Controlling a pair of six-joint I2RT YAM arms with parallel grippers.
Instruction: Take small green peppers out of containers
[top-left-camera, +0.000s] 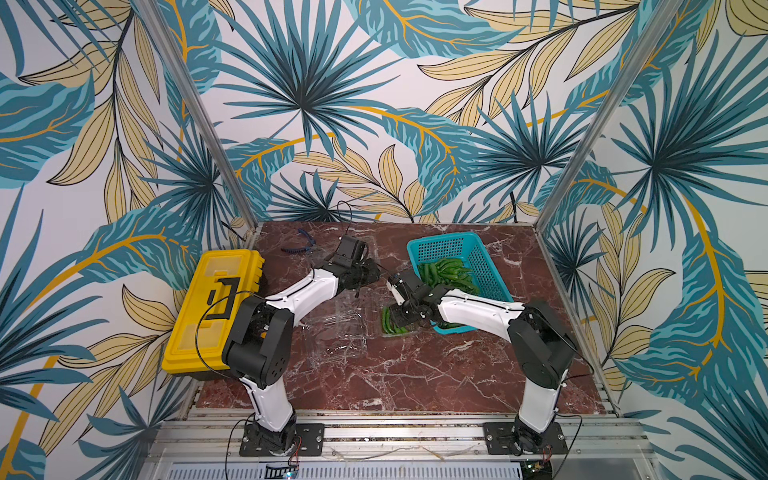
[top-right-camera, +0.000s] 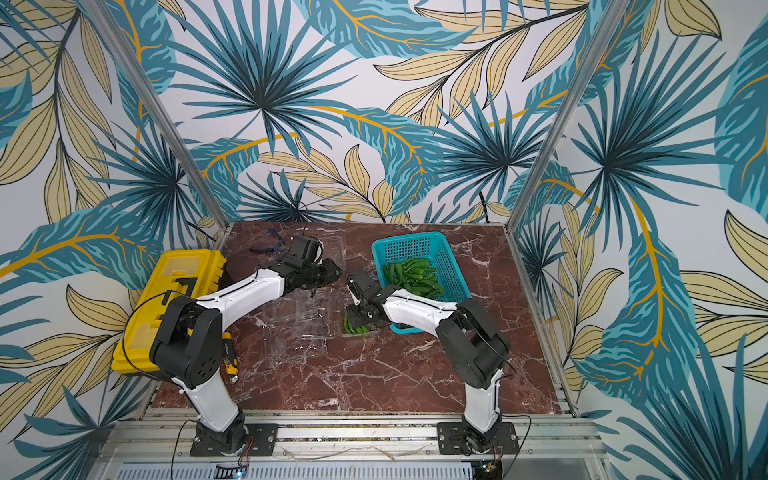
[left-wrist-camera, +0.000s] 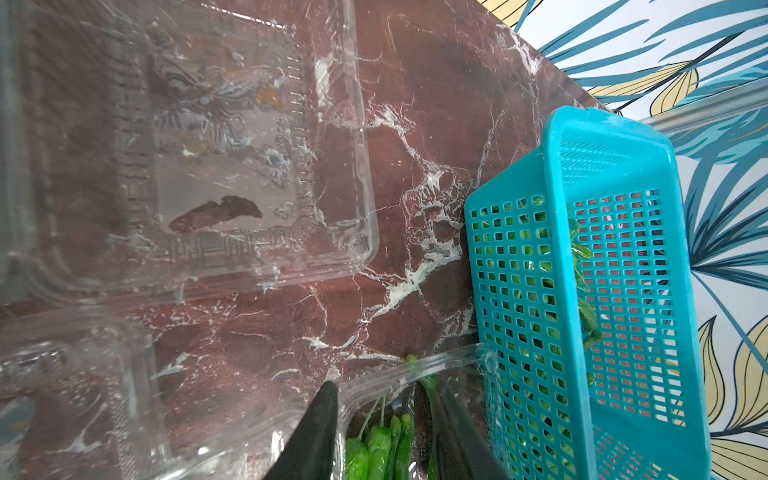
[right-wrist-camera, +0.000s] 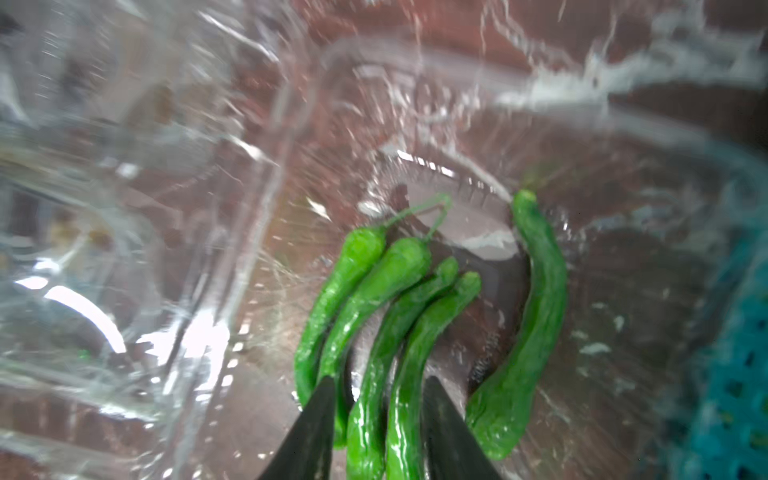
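Observation:
Several green peppers (right-wrist-camera: 416, 352) lie in a clear plastic container (right-wrist-camera: 248, 320); most are side by side, while a single curved pepper (right-wrist-camera: 528, 320) lies apart at the right. My right gripper is part open over the group, its fingertips at their lower ends; no grip on any pepper shows. In the left wrist view my left gripper is part open and holds nothing, with the container's peppers (left-wrist-camera: 388, 448) farther off between its fingers. More green peppers (top-left-camera: 449, 272) fill the teal basket (top-left-camera: 489, 268).
Empty clear containers (left-wrist-camera: 232, 160) lie on the marble table left of the pepper container. A yellow toolbox (top-left-camera: 196, 320) stands at the far left, dark blue pliers (top-left-camera: 300, 242) at the back. The front table strip is clear.

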